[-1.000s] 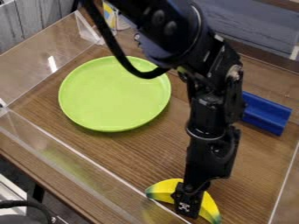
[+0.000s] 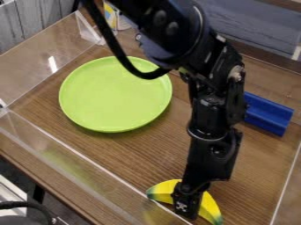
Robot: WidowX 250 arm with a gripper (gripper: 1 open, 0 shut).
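A yellow banana [image 2: 209, 207] lies on the wooden table near the front edge, its middle partly covered by my black gripper [image 2: 188, 199], which is lowered onto it from above. The fingertips are at the banana, dark against it; whether they are closed on it is unclear.
A green plate [image 2: 112, 95] lies at the left. A blue block [image 2: 266, 114] sits at the right behind the arm. Clear walls border the table [image 2: 83, 149] at left and front. Bare wood lies between plate and banana.
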